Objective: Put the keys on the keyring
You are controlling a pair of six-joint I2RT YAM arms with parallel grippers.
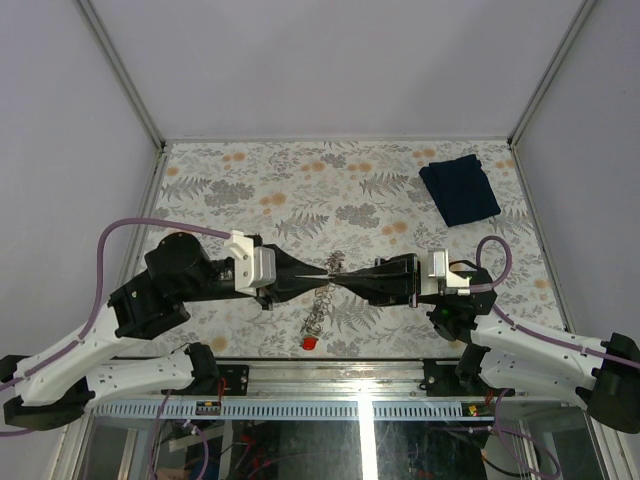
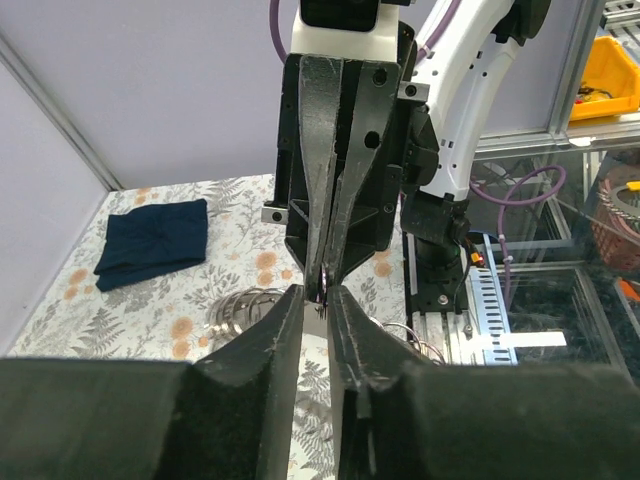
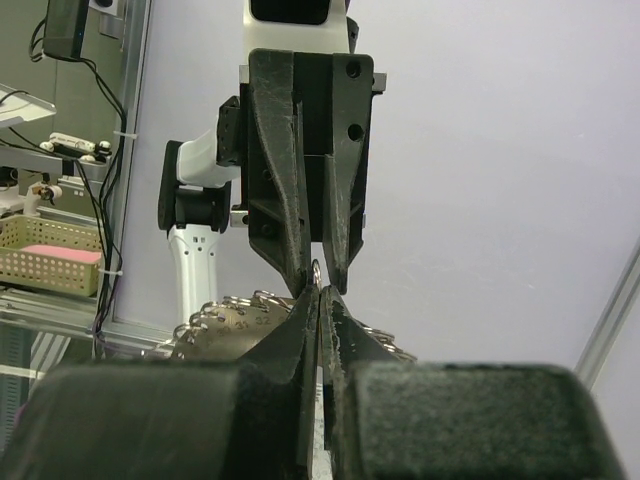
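Note:
A long metal keyring with thin wire loops along its edge hangs below the meeting fingertips, with a red piece at its lower end. My right gripper is shut, and a shiny bit of the keyring [image 2: 323,285] shows between its tips. Facing it, tip to tip, is my left gripper, narrowly open. A small gap remains between its fingers, and a thin metal loop stands there. In the right wrist view, the flat metal keyring [image 3: 235,325] with small numbers and wire loops along its edge shows behind my fingers. Whether the left fingers touch the loop cannot be made out.
A folded dark blue cloth [image 1: 460,190] lies at the back right of the patterned table. The table's back and left side are otherwise clear. A rail [image 1: 320,372] runs along the front edge.

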